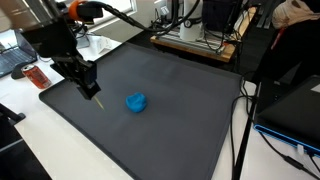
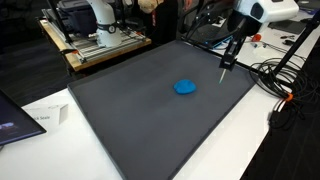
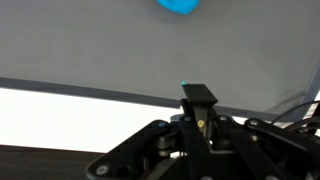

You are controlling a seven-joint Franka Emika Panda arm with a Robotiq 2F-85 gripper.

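Observation:
A small, rounded blue object (image 1: 136, 102) lies on the dark grey mat; it shows near the middle of exterior view 2 as a blue patch (image 2: 184, 87) and is cut off by the top edge of the wrist view (image 3: 180, 5). My gripper (image 1: 93, 93) is shut on a thin, pale stick (image 2: 222, 77) that points down toward the mat. In exterior view 1 the gripper is left of the blue object, clearly apart from it. Only a small blue tip (image 3: 183, 83) pokes out past the fingers in the wrist view. Whether the stick touches the mat, I cannot tell.
A red can (image 1: 36, 76) stands at the mat's far left corner in exterior view 1. Dark cables (image 2: 285, 85) lie close beside the arm. White table (image 1: 60, 150) borders the mat, and most of the grey mat (image 1: 185, 115) is clear.

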